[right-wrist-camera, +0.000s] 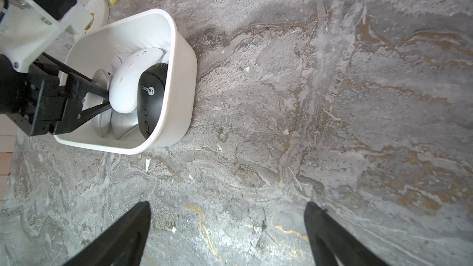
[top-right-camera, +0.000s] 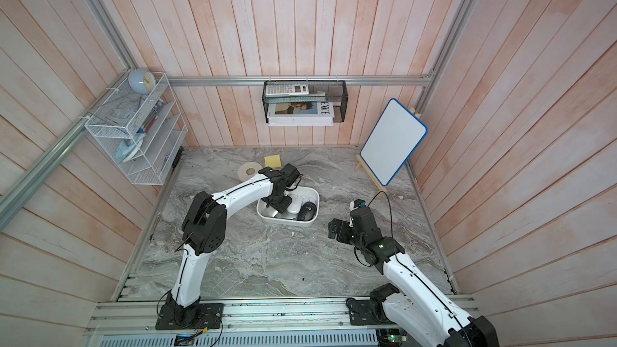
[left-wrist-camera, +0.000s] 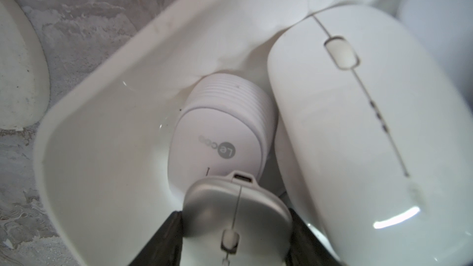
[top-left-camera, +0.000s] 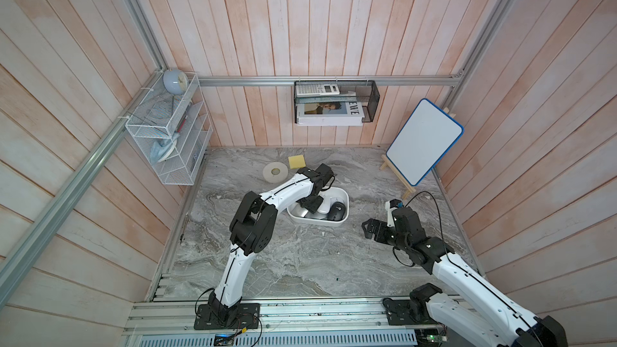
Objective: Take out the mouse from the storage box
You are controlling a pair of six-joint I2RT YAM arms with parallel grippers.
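Note:
The white storage box [right-wrist-camera: 186,78] sits mid-table with several mice inside. At one end of it lies a silver mouse [left-wrist-camera: 211,199], between the fingers of my left gripper, which reaches down into the box. Both fingertips appear right against the mouse's sides; whether they grip it firmly is not clear. A white mouse [left-wrist-camera: 364,118] and a white Lecoo mouse [left-wrist-camera: 221,133] are close by. A black Lecoo mouse [right-wrist-camera: 150,103] stands at the box's other end. My right gripper is open and empty, above the table to the right of the box.
Behind the box are a tape roll [top-left-camera: 275,172] and a yellow note pad [top-left-camera: 296,161]. A whiteboard [top-left-camera: 424,141] stands at the back right, a wire rack [top-left-camera: 170,131] hangs at the left. The front of the marble table [top-left-camera: 308,263] is clear.

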